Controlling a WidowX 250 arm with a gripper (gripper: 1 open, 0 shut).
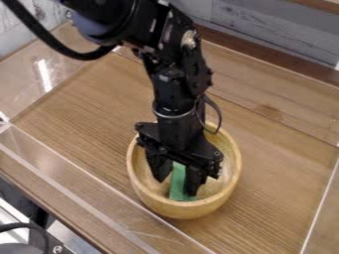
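A round cream bowl (223, 189) sits on the wooden table, with a green object (179, 187) inside it. My black gripper (179, 171) reaches down into the bowl from above, its fingers around the upper part of the green object. Whether they press on it is hard to tell, as the gripper hides much of it.
The wooden table (272, 119) is clear to the left and right of the bowl. A wall runs along the back. Black cables and the table's edge are at the lower left.
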